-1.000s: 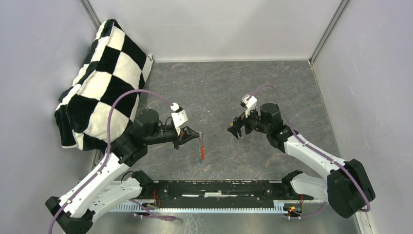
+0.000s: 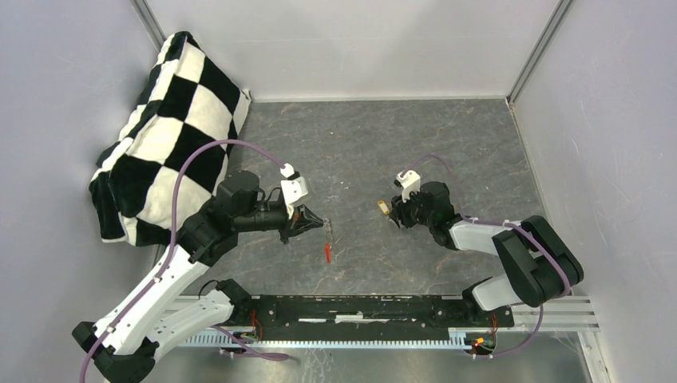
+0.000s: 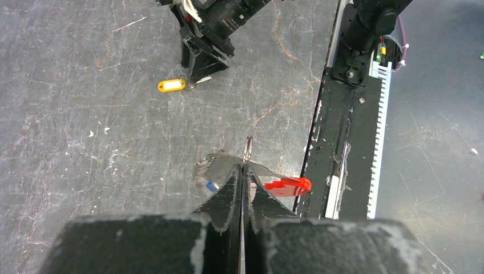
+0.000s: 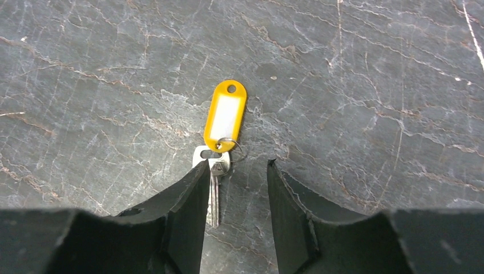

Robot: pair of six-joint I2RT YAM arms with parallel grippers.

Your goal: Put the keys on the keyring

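My left gripper is shut on a thin metal ring [image 3: 247, 148], held upright at its fingertips above the table. From the ring hang a blurred silver key [image 3: 220, 168], a red piece [image 3: 288, 186] and a bit of blue [image 3: 212, 186]. In the top view this bunch dangles below my left gripper [image 2: 323, 221]. My right gripper is part open, low over the table. A silver key [image 4: 213, 197] lies near its left finger, partly covered by it. A yellow tag [image 4: 225, 117] with a small wire ring [image 4: 240, 153] lies against the key's head.
A black-and-white checked cushion [image 2: 172, 136] leans in the back left corner. The grey stone tabletop [image 2: 335, 144] is bare behind both grippers. A black rail [image 2: 359, 319] runs along the front edge.
My right gripper has come down, and its fingers have narrowed around the area by the key. The bunch under my left gripper has swung a little; that gripper stays nearly in place.
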